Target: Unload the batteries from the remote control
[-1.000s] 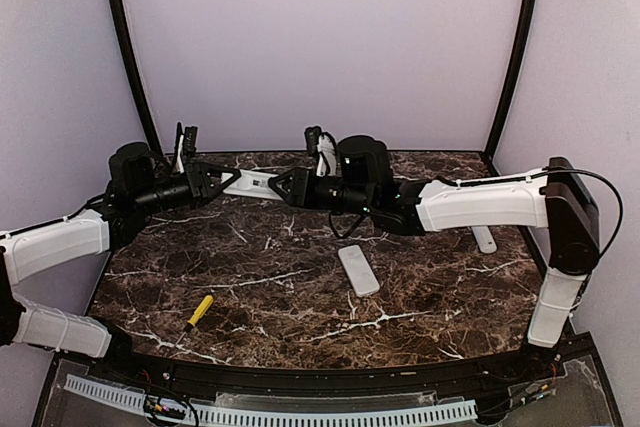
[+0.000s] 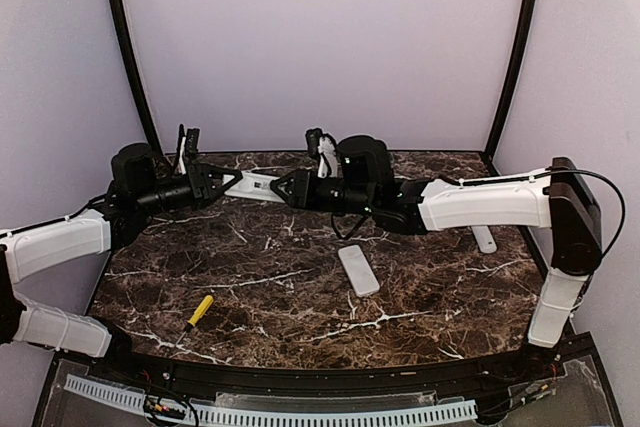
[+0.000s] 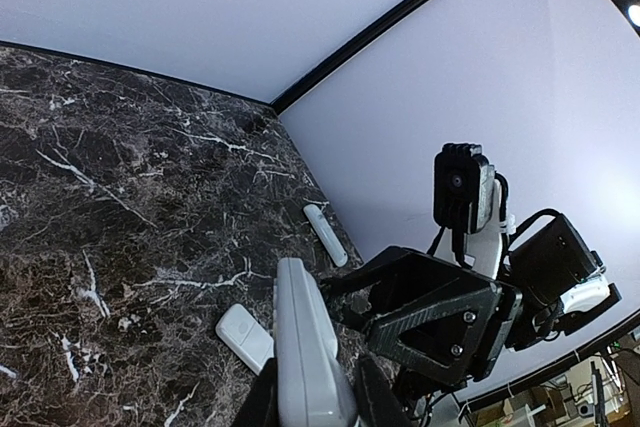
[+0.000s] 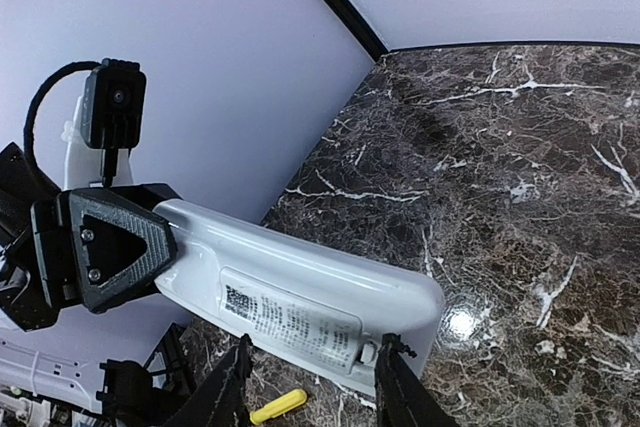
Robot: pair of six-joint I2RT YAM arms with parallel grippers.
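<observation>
A white remote [image 4: 300, 257] is held in the air at centre-left between both grippers. My left gripper [image 2: 228, 180] is shut on one end. In the right wrist view it shows a white panel [image 4: 290, 317] with printed marking and a small notch at one end. My right gripper [image 2: 288, 187] is at the other end, its dark fingertips by the panel's notched end; whether they grip the remote's edge I cannot tell.
A white cover or case [image 2: 358, 270] lies on the marble table at centre. A yellow screwdriver [image 2: 200, 312] lies front left, another white object [image 2: 484, 238] at the right. The front middle is mostly clear.
The right gripper has shifted very slightly at the remote, up and back down. The left arm and the objects on the table look unchanged.
</observation>
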